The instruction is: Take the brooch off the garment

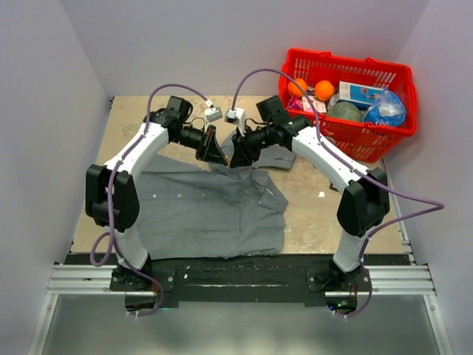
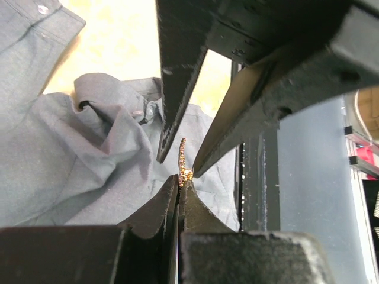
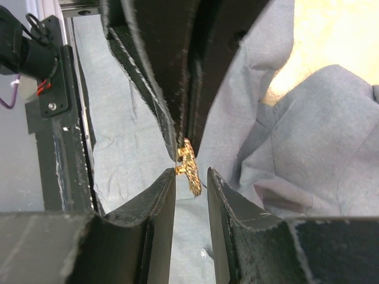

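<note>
The gold, glittering brooch (image 2: 185, 174) is a small thin piece at the tips of my left gripper, which is shut on it. In the right wrist view the brooch (image 3: 190, 168) sticks out from those dark fingers (image 3: 177, 112). My right gripper is part open, one finger to either side of the brooch with a gap showing. From above, the two grippers meet over the upper part of the grey garment (image 1: 196, 222). No cloth shows joined to the brooch; the garment lies behind it.
A red basket (image 1: 362, 140) with oranges, boxes and a blue bag stands at the back right. The beige table (image 1: 318, 214) is bare to the garment's right. Folds (image 2: 112, 136) bunch up near the grippers.
</note>
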